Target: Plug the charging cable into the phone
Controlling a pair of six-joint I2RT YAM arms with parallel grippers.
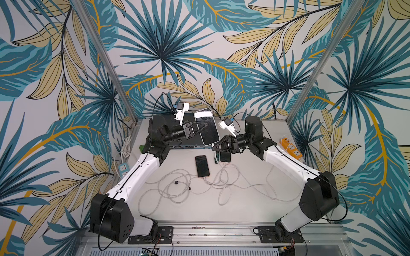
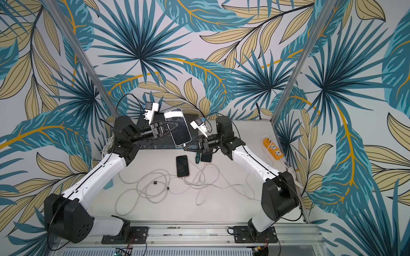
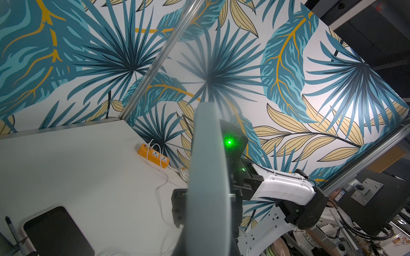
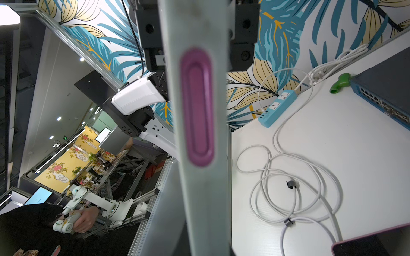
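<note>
A dark-screened phone (image 1: pixel 208 130) in a pale case hangs tilted above the table, with my left gripper (image 1: pixel 199 127) shut on its left part. Edge-on, the phone (image 4: pixel 197 192) fills the middle of the right wrist view, showing a pink button. My right gripper (image 1: pixel 214 148) is shut just below the phone's lower short edge. A small white piece at its tips looks like the cable's plug (image 2: pixel 185 145); whether it touches the port cannot be told. The pale cable (image 1: pixel 183 200) loops over the table. In the right wrist view the phone hides the right fingertips.
Another phone (image 1: pixel 202 166) lies mid-table, with a smaller dark object (image 1: pixel 224 157) near it. Behind stands a dark network box (image 4: pixel 380 89). Power strips in orange (image 1: pixel 291 148) and blue (image 4: pixel 277 108) sit at the sides. The front table is clear except for cable loops.
</note>
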